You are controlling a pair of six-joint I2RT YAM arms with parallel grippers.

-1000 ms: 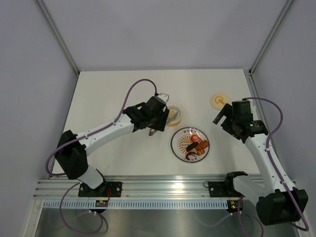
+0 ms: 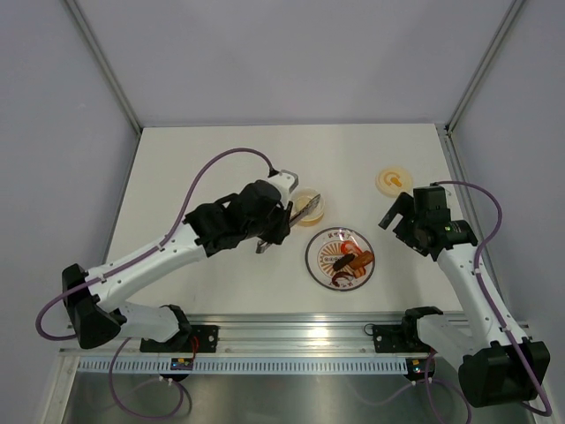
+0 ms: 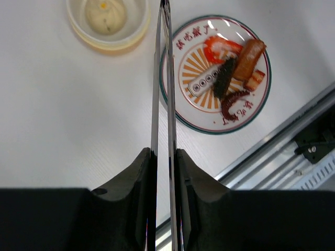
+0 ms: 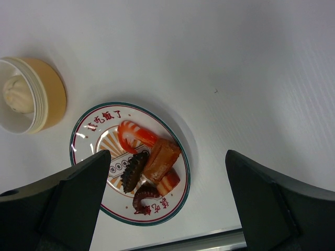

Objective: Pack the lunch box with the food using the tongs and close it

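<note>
My left gripper is shut on a pair of long metal tongs [image 3: 171, 120], which reach over the table beside the round lunch box [image 2: 315, 212]. The box holds a pale bun [image 3: 104, 15]. To its right lies a plate [image 2: 320, 274] with shrimp [image 4: 136, 136], a sea cucumber [image 4: 133, 172], brown meat pieces [image 4: 161, 159] and a tentacle [image 4: 144, 198]. My right gripper [image 2: 395, 214] stands open right of the plate, nothing between its fingers.
A round yellow lid [image 2: 385, 177] lies at the back right. The table [image 2: 194, 168] is otherwise bare at the left and back. A metal rail [image 2: 291, 322] runs along the front edge.
My left arm has drawn back toward the front left, carrying the tongs with it. The right arm shows only a slight shift; the plate and box are unmoved.
</note>
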